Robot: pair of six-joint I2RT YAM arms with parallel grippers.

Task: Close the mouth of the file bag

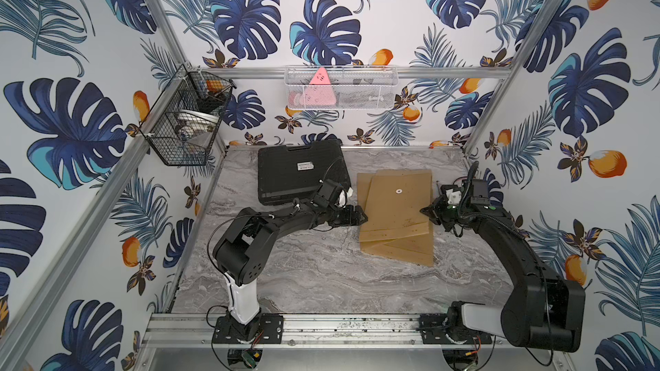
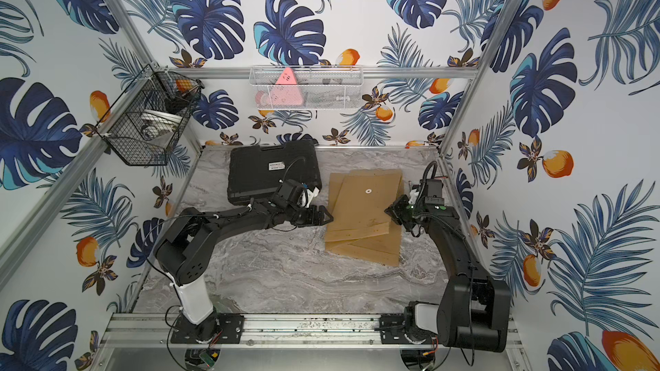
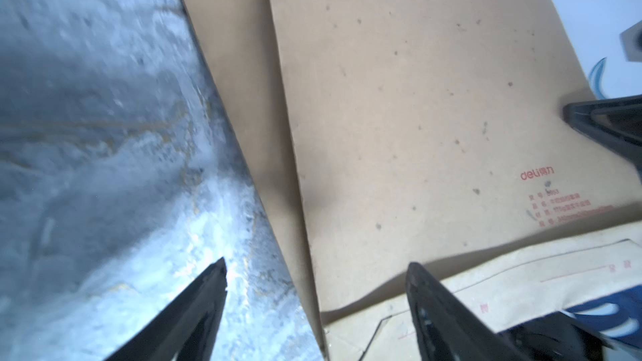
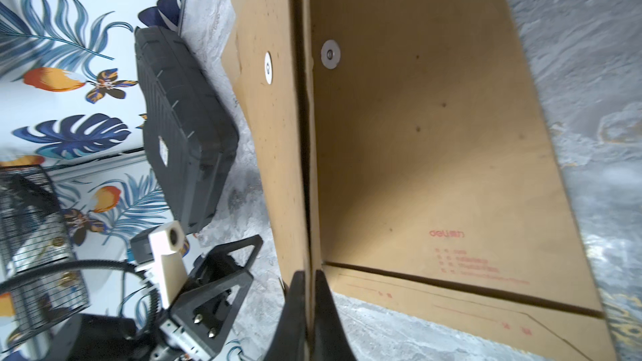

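Brown kraft file bags [image 1: 395,202] lie layered on the table, a white round button [image 2: 368,191] on the upper one and a narrow folded strip [image 1: 392,232] along its near end. My left gripper hovers at the bag's left edge, fingers apart, one side over bare table, holding nothing visible. My right gripper is shut on the edge of the upper bag's right side; in the right wrist view that paper edge runs between its fingers, slightly raised.
A black case [image 1: 302,171] lies at back left. Wire baskets [image 1: 185,123] hang on the left and back walls. The marble table [image 1: 240,288] is clear at the front.
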